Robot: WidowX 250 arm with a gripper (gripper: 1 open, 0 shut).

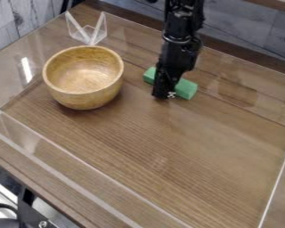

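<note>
The black gripper (166, 87) reaches down from the top of the view onto a green block (183, 89), right of the bowl, and partly covers it. Its fingers look close together; whether anything is between them is hidden. A wooden bowl (83, 76) stands on the table at the left.
The wooden table (169, 169) is clear across the front and right. A clear plastic stand is at the back left. The table's left edge and some dark cables are at the lower left.
</note>
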